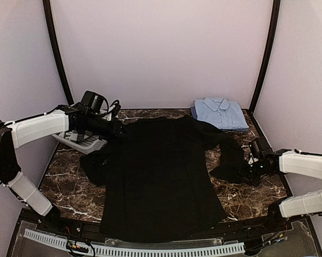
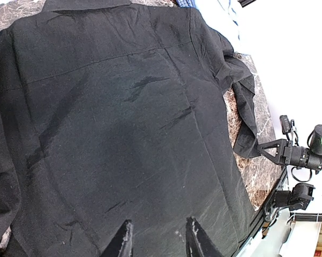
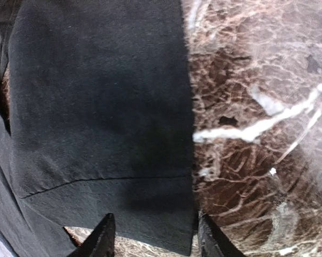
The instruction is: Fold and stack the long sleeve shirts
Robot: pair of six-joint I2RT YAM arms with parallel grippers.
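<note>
A black long sleeve shirt (image 1: 155,176) lies spread front down or up, I cannot tell which, with its collar toward the back. Over its upper left part hovers my left gripper, part open, with no cloth pinched between its fingers. Bent down at the right is one sleeve (image 1: 230,160). The end of that sleeve, the cuff (image 3: 144,206), reaches between the parted fingers of my right gripper; it does not look gripped. A folded light blue shirt (image 1: 219,111) rests at the back right.
At the back left stands a light grey basket (image 1: 69,142), partly hidden by the left arm. Bare brown marble table (image 1: 69,187) shows left of the shirt and at the right (image 1: 252,201). Side walls close in both ends.
</note>
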